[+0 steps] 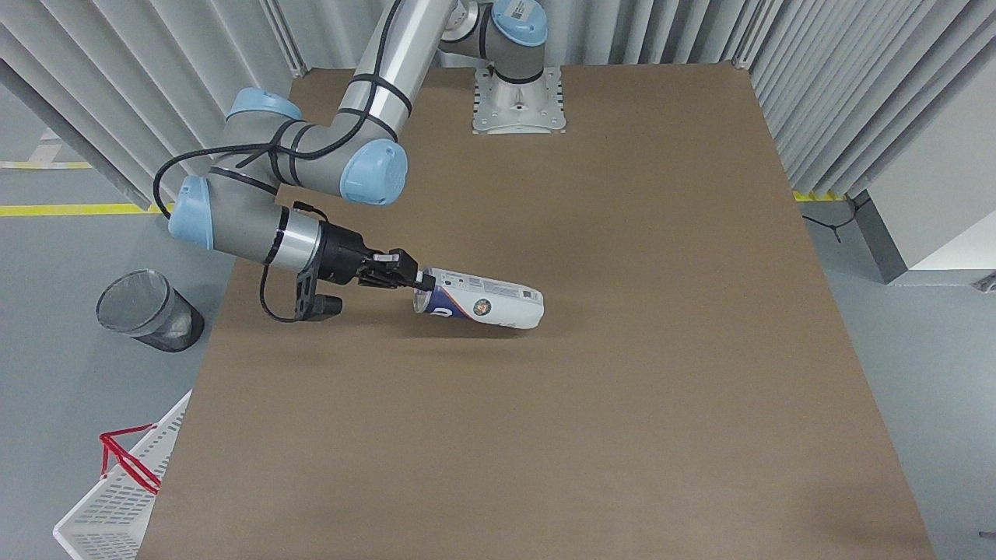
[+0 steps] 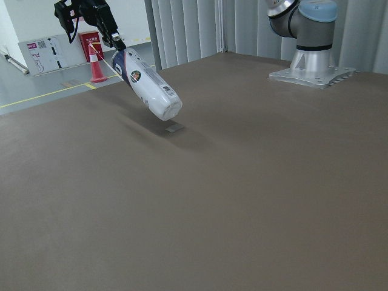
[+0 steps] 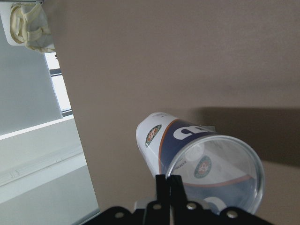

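Note:
A white cylindrical canister (image 1: 495, 300) with a blue-and-orange label and clear rim hangs tilted above the table, its shadow below it in the left view (image 2: 145, 82). My gripper (image 1: 420, 280) is shut on its rim end, at the top left of the canister in the left view. In the wrist view my gripper's fingertips (image 3: 168, 183) sit close together at the rim of the canister (image 3: 154, 140), whose far end points away from me.
The brown table (image 1: 607, 420) is otherwise clear, apart from the arm's base at the back. On the floor to the left stand a dark bin (image 1: 145, 313) and a white basket (image 1: 117, 513) with red handles.

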